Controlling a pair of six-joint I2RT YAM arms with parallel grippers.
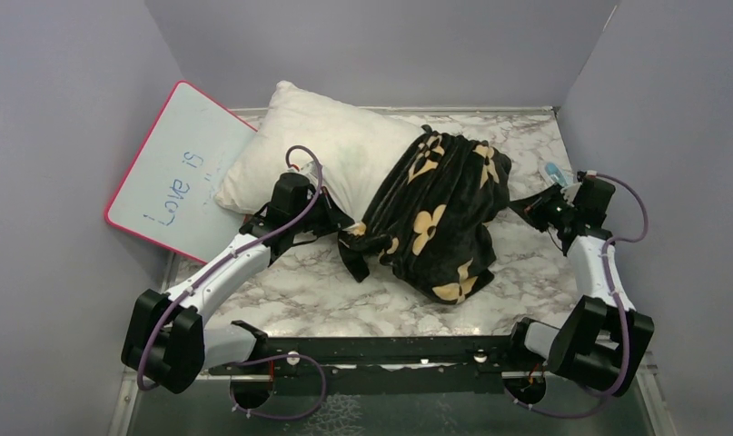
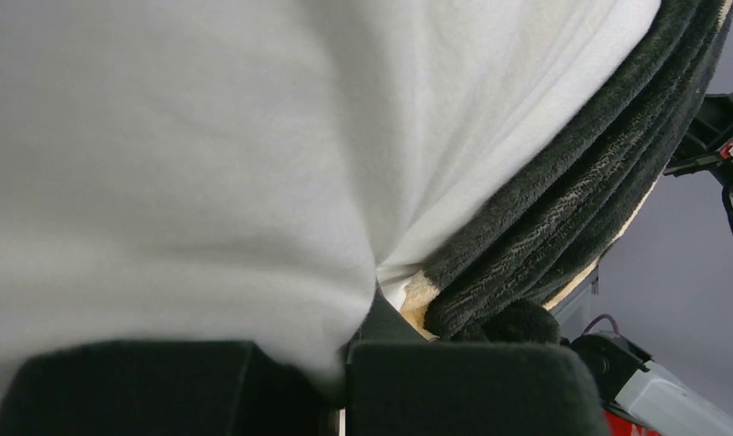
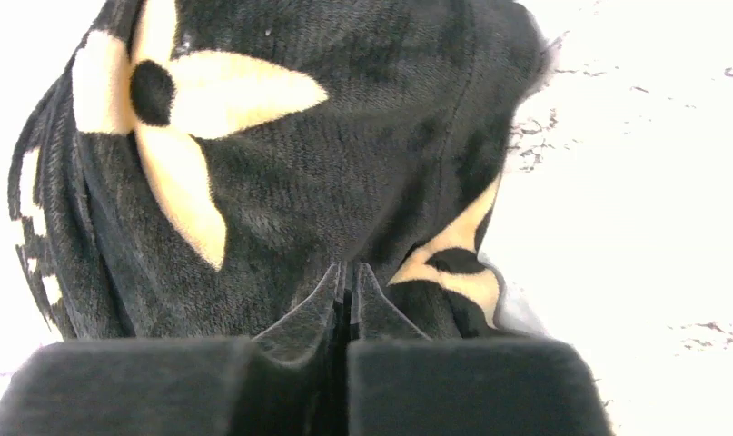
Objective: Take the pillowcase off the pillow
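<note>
The white pillow (image 1: 335,136) lies at the back left, and the black pillowcase (image 1: 449,209) with cream flowers covers only its right part, bunched in folds. My left gripper (image 1: 347,226) is at the pillowcase's opening, low on the pillow. In the left wrist view, white pillow cloth (image 2: 281,263) gathers to a crease between its shut fingers, beside the dark hem (image 2: 499,236). At the pillowcase's right edge is my right gripper (image 1: 513,205), shut. Its tips (image 3: 347,271) stand against the black cloth in the right wrist view; whether any is pinched between them I cannot tell.
A red-rimmed whiteboard (image 1: 153,195) leans at the left, partly behind the pillow. Behind the right gripper lies a small blue item (image 1: 553,173). The marble table (image 1: 308,304) is clear along the front. Grey walls enclose the sides and back.
</note>
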